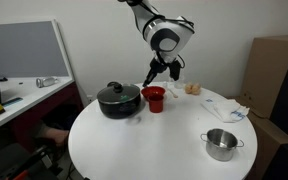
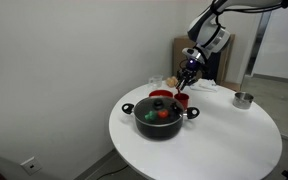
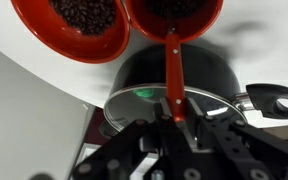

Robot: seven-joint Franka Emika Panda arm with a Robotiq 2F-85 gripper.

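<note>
In the wrist view, my gripper is shut on the red handle of a utensil standing in a red cup point(image 3: 200, 24). Dark beans show inside the cup at the top edge of that view. Beside it, nearly touching in the picture, is a red bowl point(image 3: 89, 47) that also holds dark beans. A black pot with a glass lid point(image 3: 203, 68) appears below them, partly covered by the handle and fingers. From exterior view 1, the cup point(image 1: 156, 104) is in front of the bowl point(image 1: 149, 91), just right of the pot point(image 1: 120, 105). Whether the cup touches the table is unclear.
A steel pot point(image 1: 221, 145) stands at the right of the white round table point(image 1: 149, 150). White cloths point(image 1: 224, 108) and some tan items point(image 1: 193, 88) lie toward the back right. The table's front middle is clear.
</note>
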